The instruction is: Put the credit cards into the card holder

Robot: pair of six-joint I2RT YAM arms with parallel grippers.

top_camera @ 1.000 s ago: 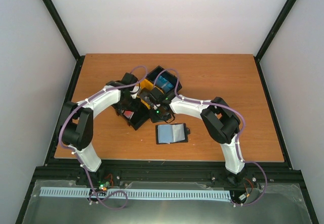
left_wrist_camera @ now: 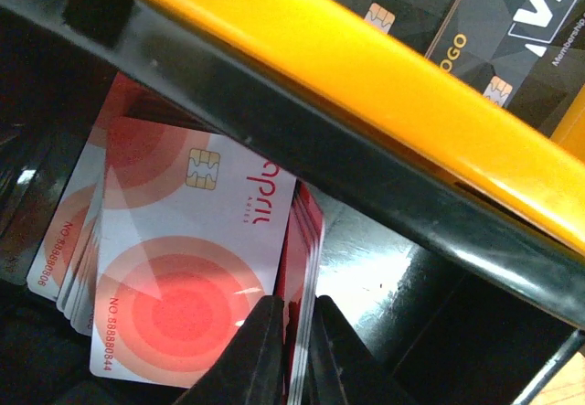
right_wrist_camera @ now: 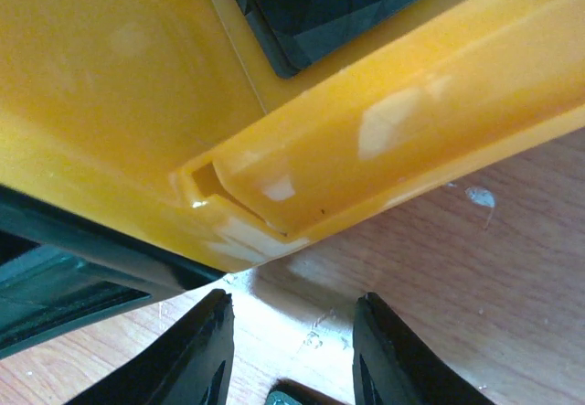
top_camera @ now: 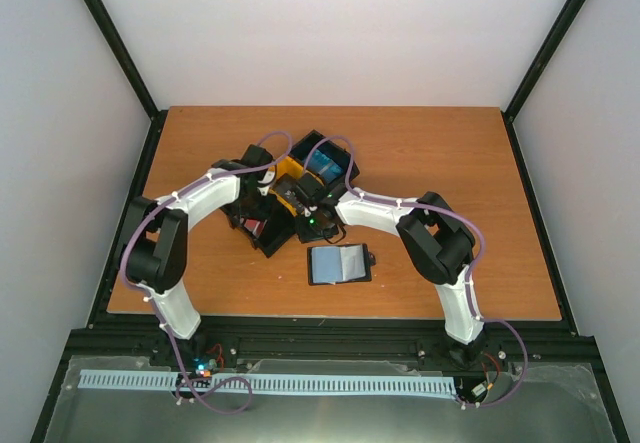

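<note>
In the left wrist view, red-and-white cards [left_wrist_camera: 187,268] lie in a black box. Beside them a few more cards [left_wrist_camera: 306,250] stand on edge, and my left gripper is shut on these, one finger on each side. The card holder [top_camera: 339,264] lies open on the table in the top view, with a blue-grey side and a paler side. My right gripper has its fingers apart and nothing between them. It hangs over the wood just off a corner of the yellow box [right_wrist_camera: 302,186].
Dark VIP cards [left_wrist_camera: 503,44] fill the yellow box, which adjoins the black box wall [left_wrist_camera: 402,213]. A further black box with blue cards [top_camera: 325,163] stands behind. Part of a dark object [right_wrist_camera: 288,394] shows below my right fingers. The table's right side is clear.
Both arms hold almost the same place in the top view. Slightly less of the red-and-white cards shows beside the left gripper.
</note>
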